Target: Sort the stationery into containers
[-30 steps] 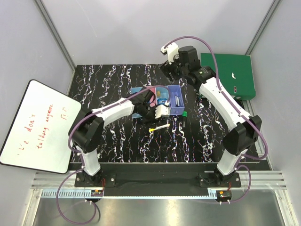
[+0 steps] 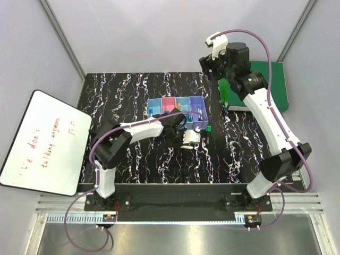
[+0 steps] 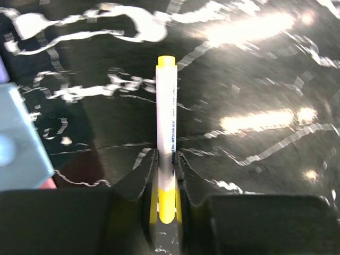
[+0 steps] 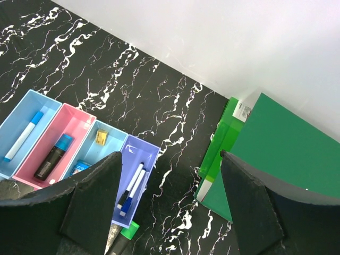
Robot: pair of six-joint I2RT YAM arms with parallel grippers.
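Note:
A white marker with yellow ends (image 3: 166, 106) lies between the fingertips of my left gripper, shut on it just below the containers. The containers are blue (image 4: 40, 106), pink (image 4: 82, 115), light blue (image 4: 114, 133) and purple (image 4: 146, 149), holding markers, bottles and small items. A dark green-capped marker (image 2: 209, 135) lies right of the left gripper, outside the containers. My right gripper hangs open and empty high at the back right.
A green board (image 4: 281, 154) with translucent green pieces stands at the back right. A whiteboard (image 2: 45, 143) lies at the left. The table's front is mostly clear.
The left gripper has moved down and right onto the yellow-ended marker and taken hold of it. The right arm has moved back and to the right, away from the containers.

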